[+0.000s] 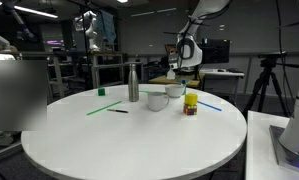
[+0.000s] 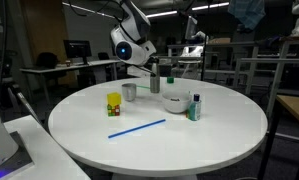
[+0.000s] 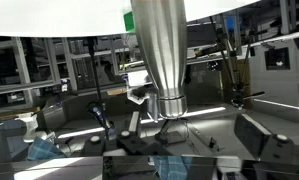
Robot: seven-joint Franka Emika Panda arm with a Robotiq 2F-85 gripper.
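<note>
A tall metal bottle [image 1: 133,83] stands upright on the round white table [image 1: 79,135]; exterior view 2 shows the same bottle [image 2: 154,80] behind the bowl. In the wrist view the bottle [image 3: 165,50] appears upside down, its narrow capped end in line with the gap between the fingers. My gripper is open, one finger on each side of that gap. Nothing is visibly gripped. From outside, the arm [image 1: 188,52] reaches in over the far side of the table, and its fingertips are too small to make out.
Near the bottle are a grey mug [image 1: 157,101], a white bowl [image 2: 176,102] and a small teal-capped bottle [image 2: 194,107]. A yellow object [image 1: 191,101], blue stick [image 2: 136,128], green stick [image 1: 104,107], dark pen [image 1: 117,110] and green block [image 1: 101,92] lie spread out. The table's near left is clear.
</note>
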